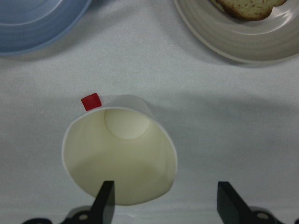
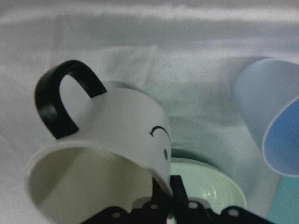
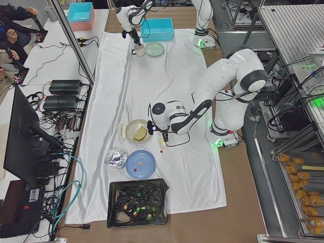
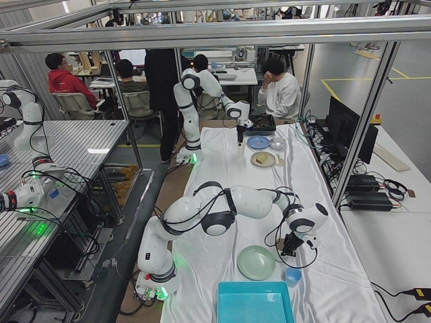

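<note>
My left gripper hangs open above a white cup (image 1: 119,154), whose rim fills the lower middle of the left wrist view. A red square piece (image 1: 91,101) lies beside it. A beige plate (image 1: 224,42) with bread (image 1: 245,7) and a blue plate (image 1: 32,32) lie beyond. My right gripper is shut on the rim of a white mug (image 2: 121,121) with a black handle. A light blue cup (image 2: 266,98) and a green plate (image 2: 205,186) are next to the mug.
A black-lined tray (image 3: 137,202) with small pieces sits at one table end, a turquoise tray (image 4: 254,303) at the other. A foil bundle (image 3: 115,158) lies by the blue plate. The cloth's middle between the arms is clear.
</note>
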